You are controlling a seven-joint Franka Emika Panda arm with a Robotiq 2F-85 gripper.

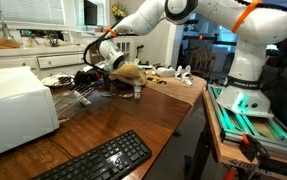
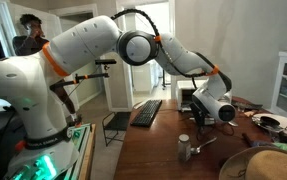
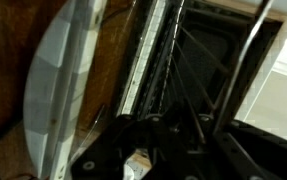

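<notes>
At the left of exterior view 1 stands a white boxy appliance (image 1: 18, 108), apparently a small oven. A pale wire or glass part (image 1: 73, 102) juts from its open side. My gripper (image 1: 86, 80) is low at that side, dark and small. In the wrist view the gripper's dark fingers (image 3: 188, 135) reach into shadow close to the dark interior (image 3: 208, 50) and a thin metal bar (image 3: 245, 60). The fingers look shut, but the shadow hides what lies between them.
A black keyboard (image 1: 101, 156) lies on the wooden table (image 1: 173, 110) in front of the appliance. A small canister (image 2: 184, 147) stands nearer the middle, and a brown straw hat (image 2: 265, 165) sits at the right in exterior view 2. In exterior view 2 the table's near middle holds the canister and a spoon.
</notes>
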